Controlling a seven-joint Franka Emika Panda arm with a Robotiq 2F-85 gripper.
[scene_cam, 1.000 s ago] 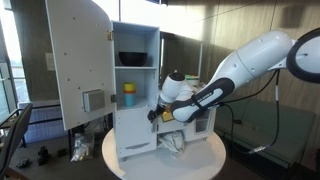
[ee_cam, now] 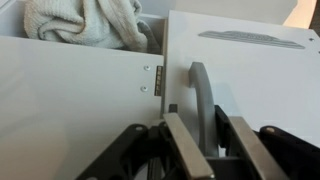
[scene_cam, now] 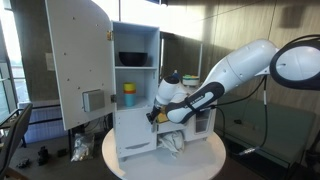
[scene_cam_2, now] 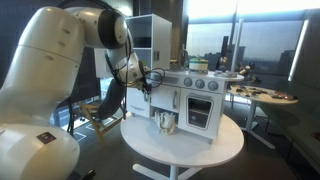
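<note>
My gripper is part open, its fingers standing on either side of a grey bar handle. A visible gap separates the fingers; whether either one touches the handle I cannot tell. That handle is fixed to a white door panel of the toy kitchen. In exterior view 1 the gripper is at the kitchen's front, beside the tall cabinet. A pale towel lies in an opening at the wrist view's upper left; the same towel hangs low in exterior view 1.
The tall cabinet's big white door stands wide open. A dark bowl and stacked coloured cups sit on its shelves. A pot is on the stove top. The white round table has bare room in front.
The arm has dipped slightly, with its gripper staying near the kitchen's front. The cabinet door, bowl, cups and towel look unmoved.
</note>
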